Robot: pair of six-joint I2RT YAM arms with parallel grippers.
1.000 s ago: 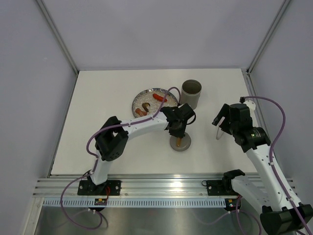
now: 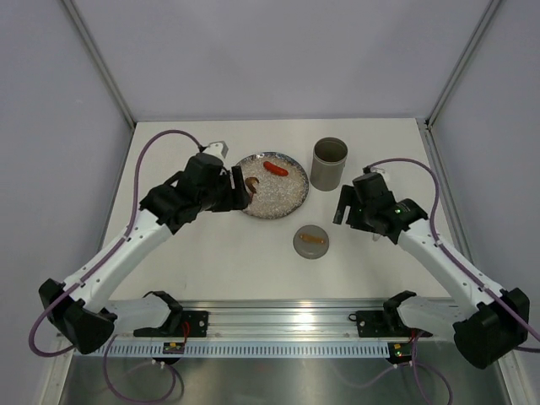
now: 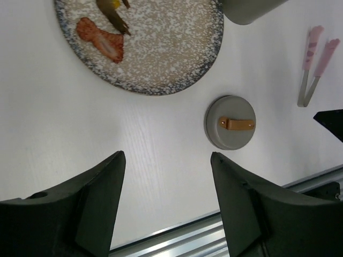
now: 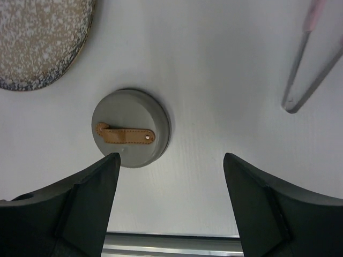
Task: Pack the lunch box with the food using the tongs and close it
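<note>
A speckled plate (image 2: 278, 202) holds a red sausage (image 2: 275, 169) and, in the left wrist view, a strawberry-like piece (image 3: 104, 43) and a banana-like piece (image 3: 112, 16). A grey cup (image 2: 327, 164) stands behind. The round grey lid (image 2: 304, 249) with brown strap (image 4: 128, 135) lies on the table. My left gripper (image 2: 238, 186) hangs over the plate's left front, fingers apart, nothing between. My right gripper (image 2: 342, 204) stands open above and behind-right of the lid, empty.
Pink-handled tongs (image 3: 303, 88) lie on the right of the table, partly hidden by my right arm from above. The table's left and front are clear.
My left gripper has moved from over the lid back and left toward the plate. My right gripper has moved left toward the lid. The lid lies where it was.
</note>
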